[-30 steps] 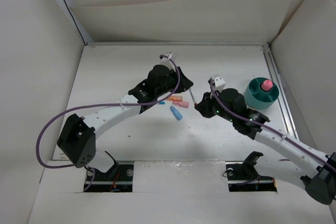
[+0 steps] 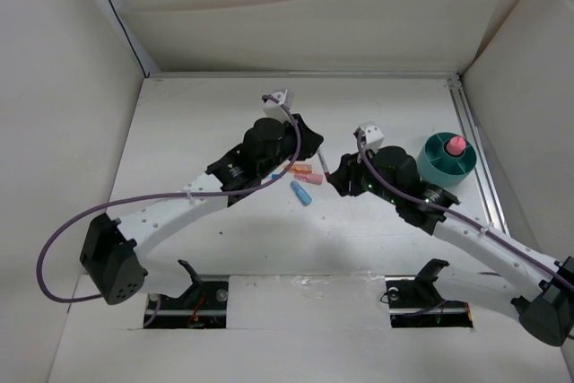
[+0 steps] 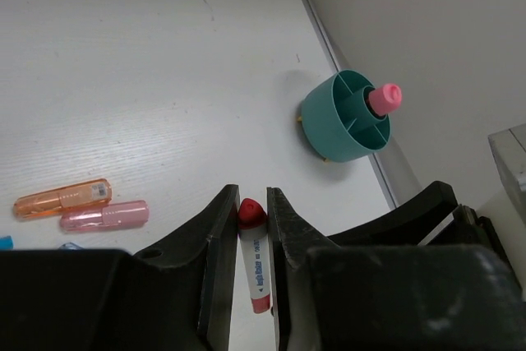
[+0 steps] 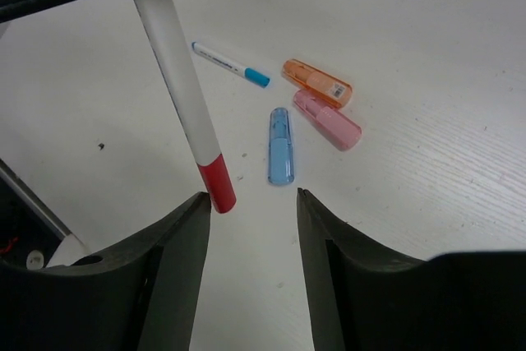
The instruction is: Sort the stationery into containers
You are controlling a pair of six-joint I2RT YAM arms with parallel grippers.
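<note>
My left gripper point(image 2: 312, 143) is shut on a white marker point(image 3: 255, 260) with red ends, held in the air. My right gripper is part open, its left finger at the marker's red lower end point(image 4: 218, 182). On the table lie an orange highlighter point(image 3: 66, 200), a pink highlighter point(image 3: 104, 215), a blue highlighter point(image 4: 280, 145) and a white-and-blue marker point(image 4: 230, 63). At the right stands a teal round organizer point(image 2: 439, 163) with compartments and a pink item point(image 3: 384, 98) in its middle.
Paper-covered walls point(image 2: 520, 114) close in the table at back and sides, with a metal rail along the edge. The table point(image 2: 188, 123) is bare at the back left and around the organizer's front.
My left gripper and arm have shifted slightly to the left in the top view, the marker still held. The right gripper has moved only slightly.
</note>
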